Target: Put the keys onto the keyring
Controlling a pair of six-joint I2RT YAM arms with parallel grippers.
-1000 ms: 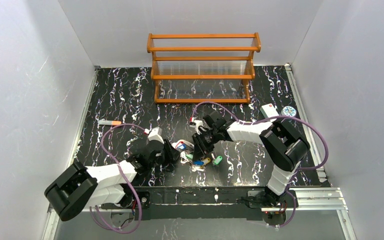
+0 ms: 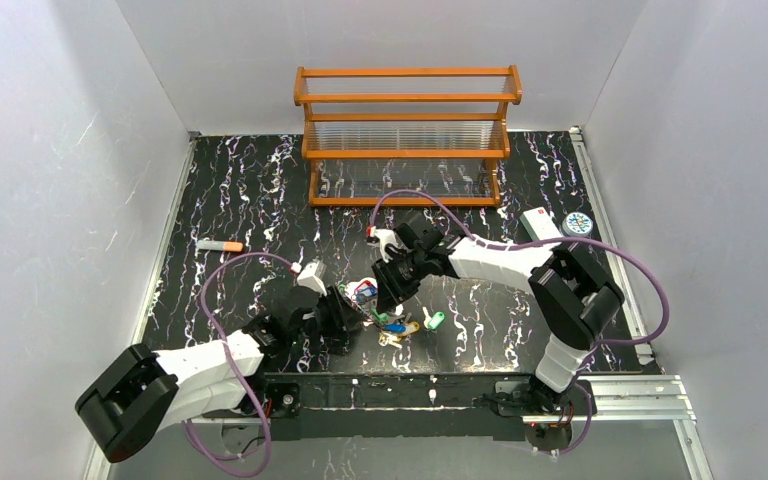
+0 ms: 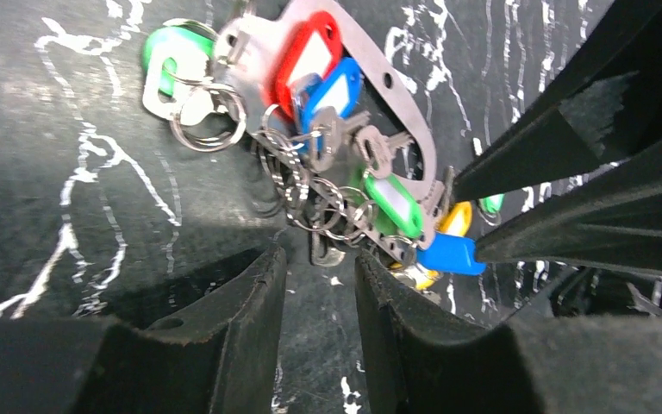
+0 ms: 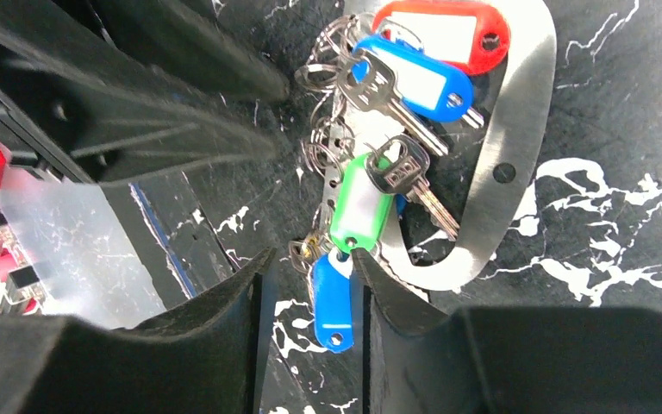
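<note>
A steel U-shaped keyring (image 4: 517, 129) lies on the dark marbled table, with a red tag (image 4: 440, 33), blue tag (image 4: 422, 82), green tag (image 4: 364, 207) and several keys along it. Another blue tag (image 4: 334, 302) shows between the fingertips of my right gripper; a gap remains beside it, so its hold is unclear. My left gripper stands part open, nothing clearly held, its tips over the bunch of small split rings (image 3: 319, 203). From the left wrist view, the right gripper's fingers (image 3: 534, 181) sit close to the blue tag (image 3: 452, 253).
A loose green-tagged key (image 2: 435, 320) lies right of the cluster. An orange wooden rack (image 2: 410, 203) stands at the back. A white box (image 2: 541, 224) and round white disc (image 2: 577, 223) are far right, an orange-ended tool (image 2: 220, 246) far left. Table between is mostly clear.
The left gripper has come toward the front. The right gripper has shifted slightly left. The keyring has barely moved.
</note>
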